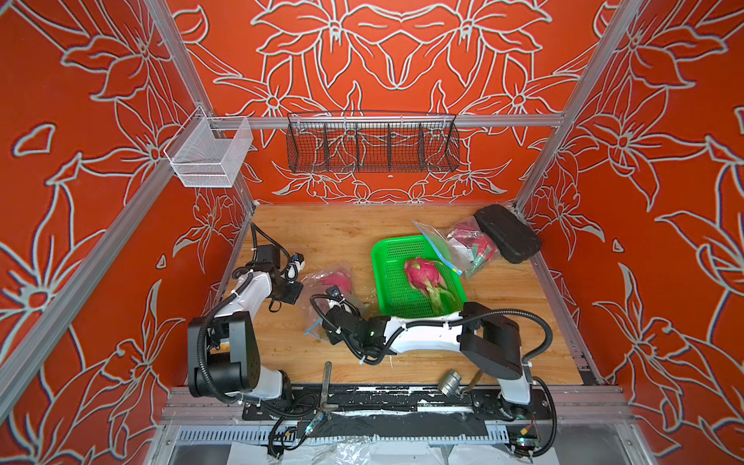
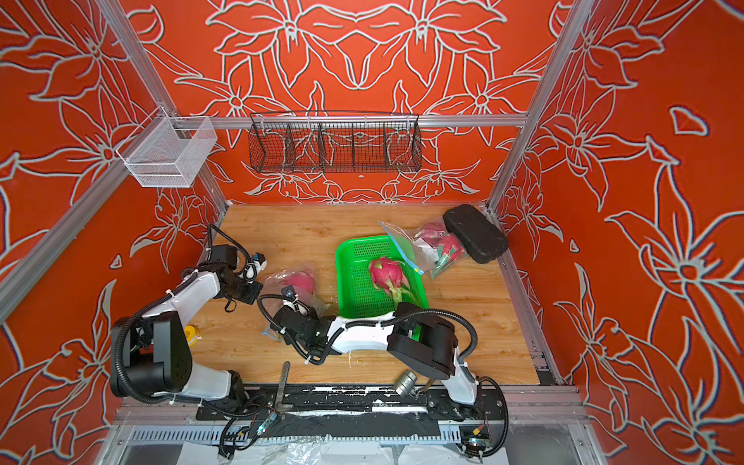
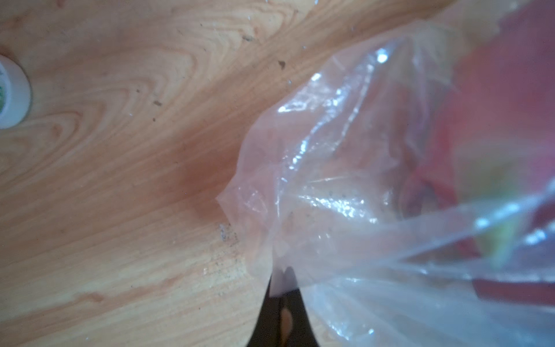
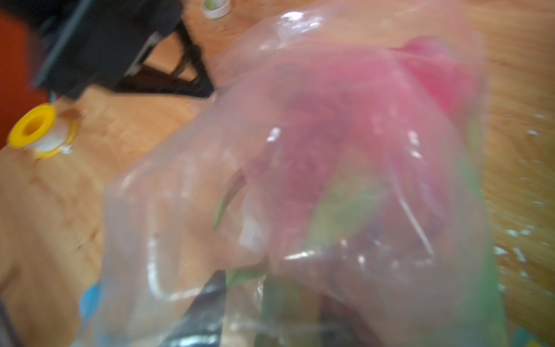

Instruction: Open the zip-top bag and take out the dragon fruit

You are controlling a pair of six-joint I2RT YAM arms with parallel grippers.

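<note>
A clear zip top bag (image 3: 347,190) with a pink dragon fruit (image 3: 491,115) inside lies between my two arms. In the left wrist view, my left gripper is shut with the film of a bag corner at its fingertips. My right gripper is at the bag's other end, its fingers apart and showing through the film; the fruit and its green leaves are ahead of them. From above, the right arm hides part of the bag. Blur leaves the exact position of the right fingers against the bag opening unclear.
A green basket (image 1: 382,267) holds an unbagged dragon fruit (image 1: 424,275). Beside it lie another bag (image 1: 472,244) with pink fruit and a black case (image 1: 507,232). A yellow tape spool (image 4: 34,130) sits near the left arm. The back left of the table is bare.
</note>
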